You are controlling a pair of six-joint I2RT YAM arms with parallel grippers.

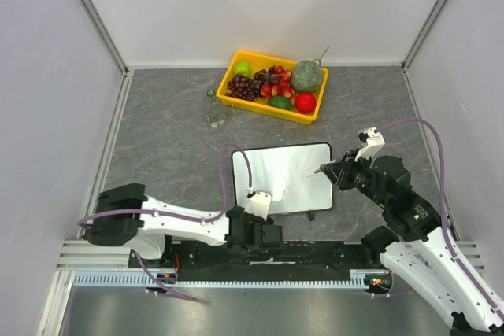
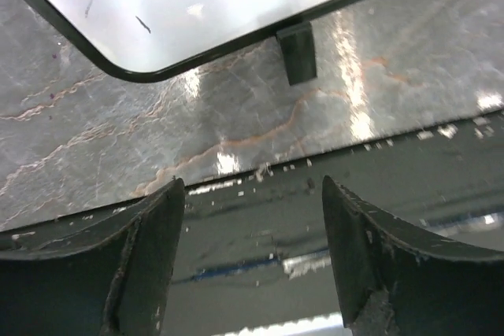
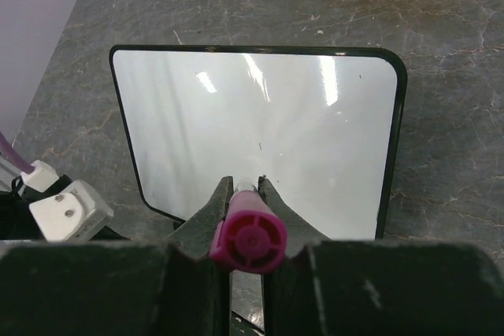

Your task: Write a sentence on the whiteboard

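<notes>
The whiteboard point(image 1: 282, 179) lies flat on the grey table, black-rimmed, with faint short marks and a small dark tab point(image 2: 298, 53) at its near edge. My left gripper is part open over the table's front edge, below the board's near edge, nothing between its fingers. My right gripper point(image 1: 337, 169) is shut on a magenta marker point(image 3: 248, 235), held above the right part of the board, its pale end toward the board.
A yellow basket of fruit point(image 1: 236, 97) stands behind the board, with a glass bottle point(image 1: 215, 112) to its left. The table point(image 1: 165, 147) is clear at left; walls enclose both sides.
</notes>
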